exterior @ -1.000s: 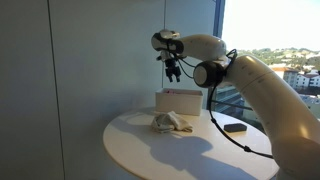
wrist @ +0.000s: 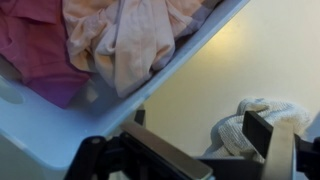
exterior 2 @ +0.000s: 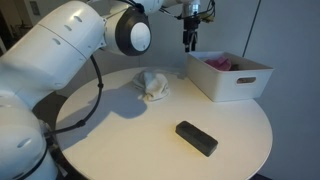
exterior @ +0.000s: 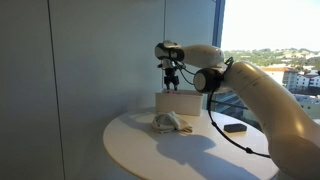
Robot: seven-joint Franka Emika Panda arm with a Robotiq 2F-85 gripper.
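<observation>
A white bin stands at the back of the round table, with cloths inside it. In the wrist view, a peach cloth and a magenta cloth lie in the bin. On the table beside it rests a crumpled pale cloth, also partly visible as a white cloth in the wrist view. My gripper is open, pointing down above the bin's rim region, and nothing shows between its fingers.
A dark oblong block lies on the white round table, apart from the bin. The table's front and middle are mostly bare. A grey wall stands behind, and a window is on the right.
My gripper has come down toward the bin over the last second. The bin, the pale cloth and the dark block have stayed where they were.
</observation>
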